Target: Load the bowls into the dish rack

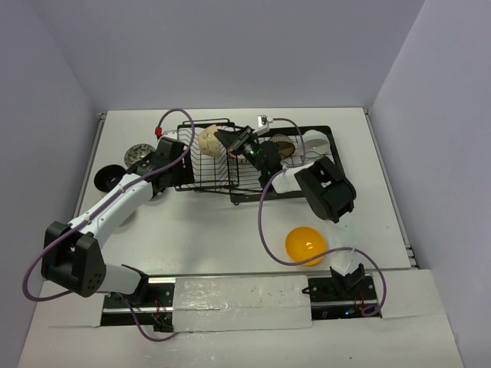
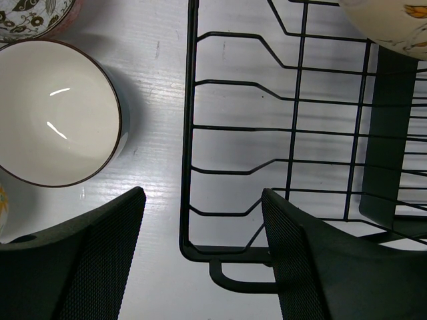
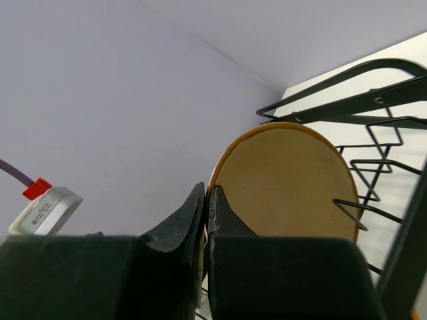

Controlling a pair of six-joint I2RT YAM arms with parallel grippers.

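A cream bowl (image 1: 209,143) is tilted on its side over the left section of the black dish rack (image 1: 207,188). My right gripper is shut on the rim of this bowl (image 3: 287,180), whose pale inside faces that gripper's camera. Rack wires cross close to the bowl's lower right edge; whether it rests on them I cannot tell. Over the rack's left edge, my left gripper stands open and empty. To its left on the table are a white bowl with a dark rim (image 2: 57,113) and a patterned bowl (image 2: 40,17).
Within the rack's right section stand a patterned bowl (image 1: 282,145) and a white bowl (image 1: 315,141). An orange bowl (image 1: 305,245) sits at the front right. A dark bowl (image 1: 109,178) lies at the left. The table's front middle is clear.
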